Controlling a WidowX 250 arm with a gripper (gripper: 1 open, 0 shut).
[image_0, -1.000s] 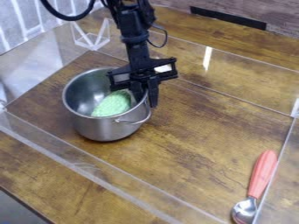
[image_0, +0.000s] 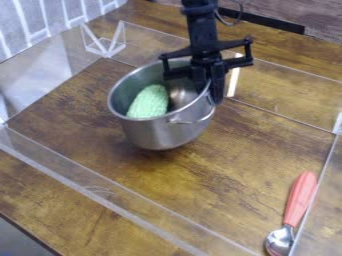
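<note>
A steel pot (image_0: 163, 128) with a green, ridged oblong item (image_0: 147, 102) inside sits in the centre of the view, slightly tilted. My black gripper (image_0: 209, 78) is at the pot's right rear rim, its fingers down at the rim; whether the rim is between them is hard to see.
A scoop with a red handle (image_0: 299, 198) lies at the front right. Clear plastic barriers (image_0: 107, 212) edge the wooden work surface (image_0: 94, 150). A small light strip stands behind the gripper. The right middle of the surface is clear.
My gripper and the pot have moved right and toward the back, upward in the view. The green item appears shifted within the pot.
</note>
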